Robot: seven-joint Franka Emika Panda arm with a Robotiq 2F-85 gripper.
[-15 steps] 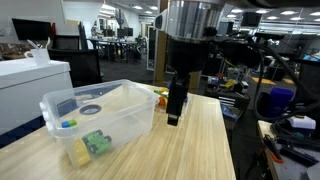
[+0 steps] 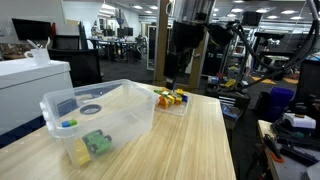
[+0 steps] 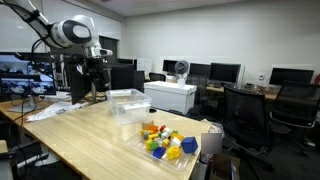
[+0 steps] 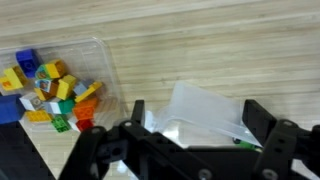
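My gripper hangs above the table, clear of the surface, to the right of a large clear tub. In the wrist view its two dark fingers stand wide apart, with no object held between them. Part of a clear container shows below and beyond them. Inside the large tub lie a green block and a yellow one, low at its near end. A shallow clear tray holds several coloured blocks, in red, yellow, blue, green and orange.
Bare wooden tabletop stretches to the right of the large tub. Beyond the table are office chairs and desks with monitors. A white cabinet stands behind the table.
My arm has drawn back from the near side of the table toward the far side, and looks smaller in exterior view 1. The tray of blocks behind it now shows more fully. The tub stayed put.
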